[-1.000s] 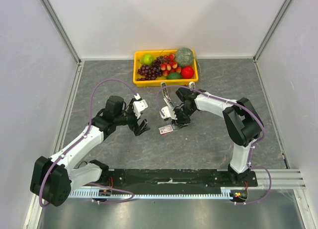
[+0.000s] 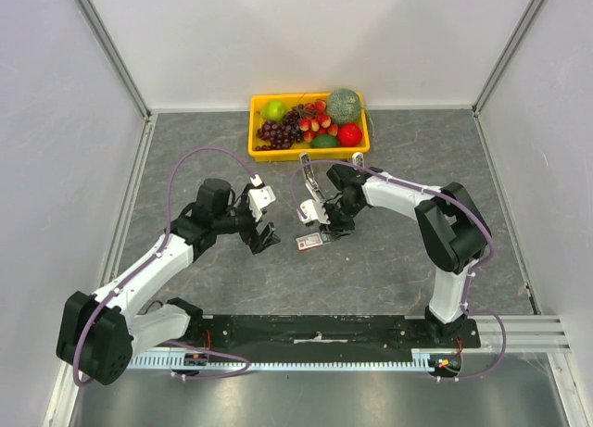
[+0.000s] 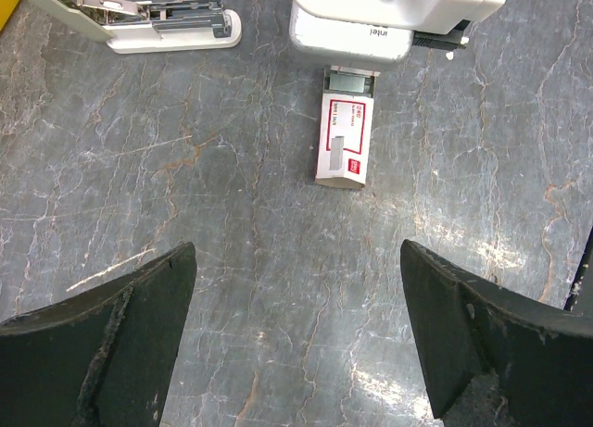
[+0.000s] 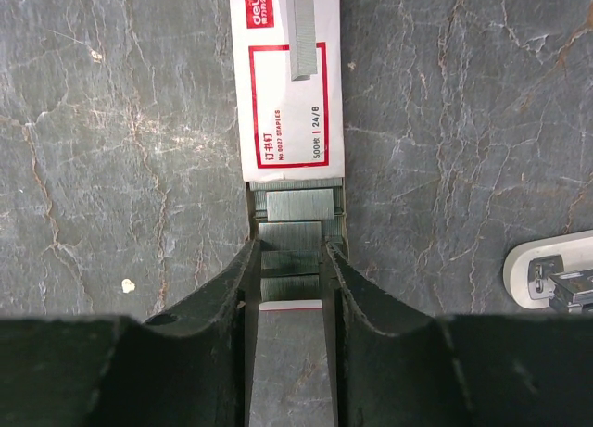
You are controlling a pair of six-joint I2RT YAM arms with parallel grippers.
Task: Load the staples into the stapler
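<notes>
A white deli staples box lies open on the grey table, its staple blocks exposed at the near end; in the left wrist view the box (image 3: 345,135) is under the right arm's housing. My right gripper is shut on staples in that open end. The stapler lies open near the box, also seen at the right edge of the right wrist view (image 4: 565,279). My left gripper (image 2: 266,234) stands open to the left of the box, nothing between its fingers.
A yellow basket (image 2: 255,144) of fruit stands at the back, behind the stapler. The table (image 2: 408,270) is clear at the front and to both sides.
</notes>
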